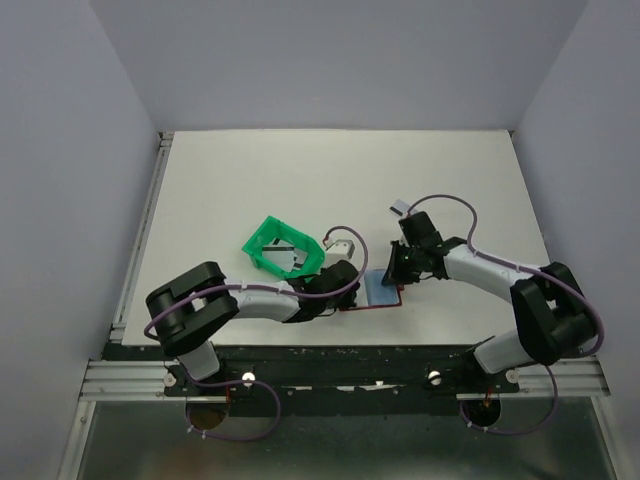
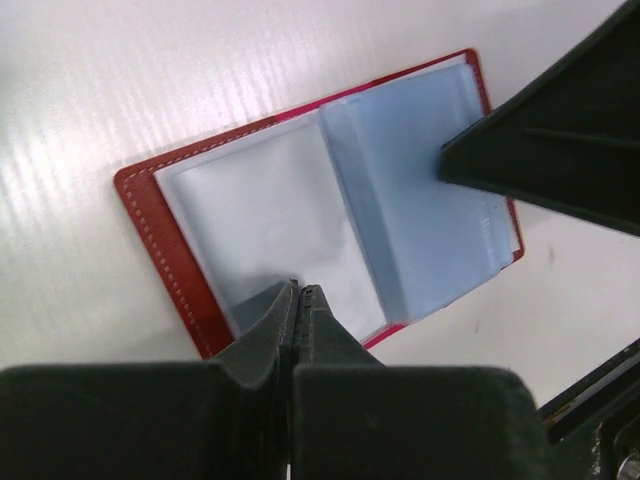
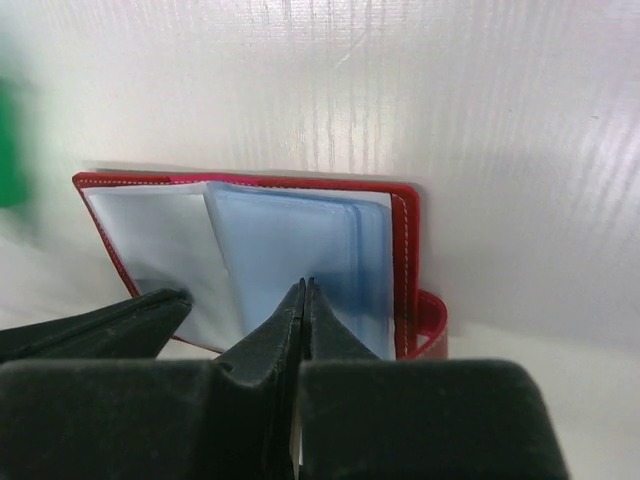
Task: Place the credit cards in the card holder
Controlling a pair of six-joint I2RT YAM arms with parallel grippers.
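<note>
The open card holder [image 1: 378,297] lies flat near the table's front, red-edged with a white half and a pale blue half. On the white half [image 2: 265,205], my left gripper points down, shut, with nothing showing between its fingers. My right gripper is over the blue half [image 3: 285,245], its fingertips almost together; a thin pale gap shows lower between the fingers. Whether the blue is a card or a sleeve I cannot tell. Several cards [image 1: 280,252] lie in the green basket [image 1: 258,238].
A small pale card-like piece [image 1: 400,208] lies on the table behind my right gripper. The basket stands close behind my left gripper. Most of the white table [image 1: 330,170] is bare at the back.
</note>
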